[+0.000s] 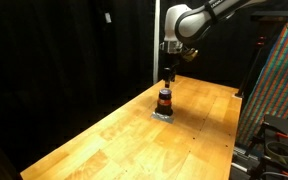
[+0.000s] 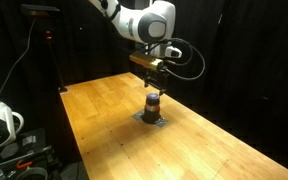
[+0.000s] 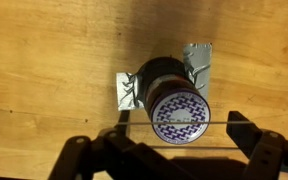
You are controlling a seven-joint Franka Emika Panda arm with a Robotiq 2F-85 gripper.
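A dark, jar-like cylinder (image 1: 165,102) with an orange-brown band stands upright on the wooden table, silver tape around its base. From above, in the wrist view, its round lid (image 3: 180,115) shows a purple-and-white pattern. My gripper is open, its dark fingers (image 3: 256,138) wide apart on either side of the lid's near edge. Two thin, light lines run across the gap between them, over the lid. Exterior view 2 has the gripper (image 2: 155,84) just above the cylinder (image 2: 152,108); contact cannot be made out.
Silver tape (image 3: 197,62) lies flat on the wood beside the cylinder. The table (image 1: 104,150) is otherwise bare, with wide free room around. Black curtains (image 1: 64,60) hang behind it. Part of another white arm (image 2: 2,125) shows at the left in exterior view 2.
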